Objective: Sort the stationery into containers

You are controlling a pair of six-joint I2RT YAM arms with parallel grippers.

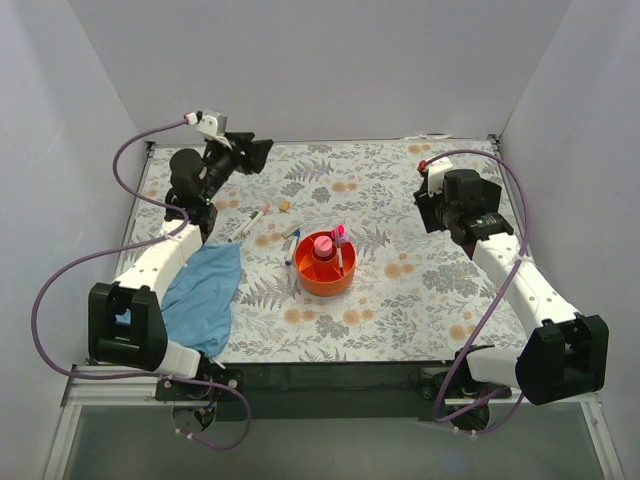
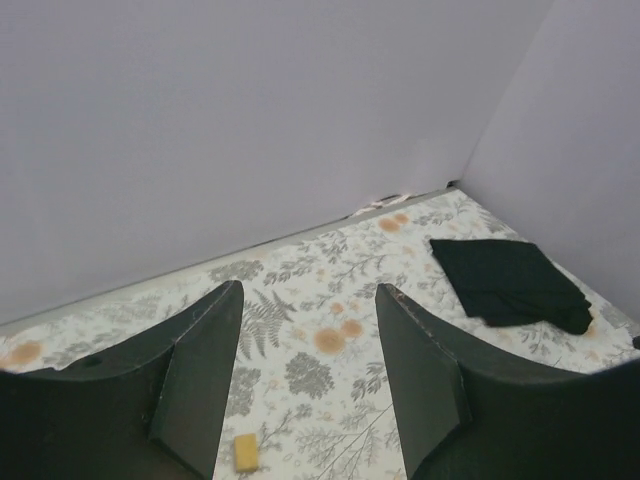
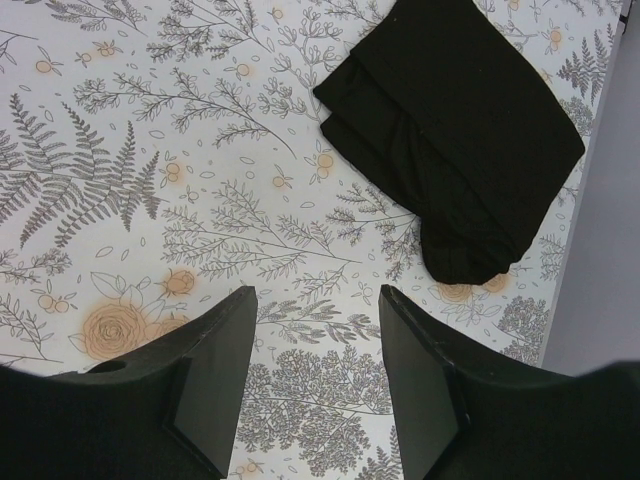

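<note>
An orange bowl (image 1: 325, 275) holds pink items and a white pen. Loose beside it lie blue-and-white pens (image 1: 293, 247), another pale pen (image 1: 247, 225) and a small yellow eraser (image 1: 284, 206), also in the left wrist view (image 2: 246, 452). My left gripper (image 1: 250, 150) is raised at the back left, open and empty, above and beyond these items. My right gripper (image 1: 432, 205) hangs at the back right near a folded black cloth (image 3: 460, 120), open with nothing between its fingers.
A blue cloth (image 1: 205, 300) covers the front left. Walls (image 1: 320, 60) bound the table. The middle-right of the patterned surface is clear.
</note>
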